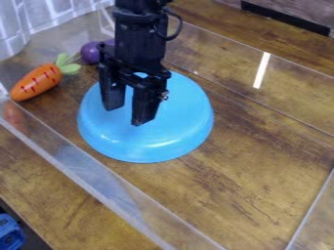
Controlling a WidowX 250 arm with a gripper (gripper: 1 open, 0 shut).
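My black gripper (131,93) hangs from the top centre over a blue round dish or disc (150,132), its fingers low over the upper part of the blue surface. Whether it is open or shut, or touching the blue thing, I cannot tell. An orange toy carrot (39,83) with green top lies left of the blue disc. A purple round vegetable (92,53) sits behind, partly hidden by the arm.
The wooden table (261,146) is clear on the right. Transparent plastic edging crosses the lower left and right. A blue object (7,232) sits at the bottom-left edge.
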